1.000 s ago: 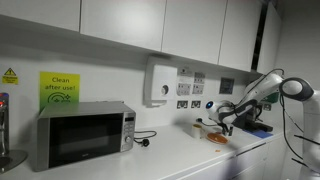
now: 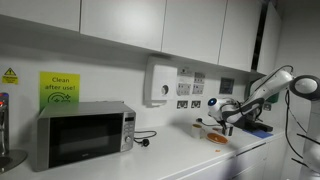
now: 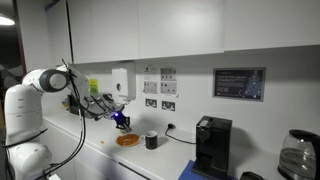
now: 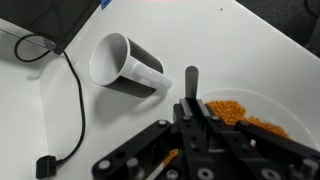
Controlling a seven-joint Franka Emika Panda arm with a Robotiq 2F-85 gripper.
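My gripper is shut on a dark, slim utensil handle (image 4: 191, 82), whose rounded end sticks out past the fingertips in the wrist view. Whatever is at the utensil's other end is hidden by the gripper. Just beneath lies a pale dish (image 4: 285, 112) with orange grains (image 4: 228, 111) in it, partly covered by the gripper. Exterior view 2 shows these as an orange patch (image 3: 128, 141) on the counter, with the gripper (image 3: 123, 125) above its back edge. A white and dark mug (image 4: 145, 77) lies beside the dish in the wrist view, its opening visible.
A black cable with a plug (image 4: 46, 166) runs along the counter near the mug. A coffee machine (image 3: 213, 146) and a glass kettle (image 3: 299, 153) stand farther along. The microwave (image 2: 85, 134) is on the other side, with clear counter between it and the dish.
The arm's wrist and gripper have shifted slightly up and to the right in exterior view 1. The dish and the other counter items look unmoved.
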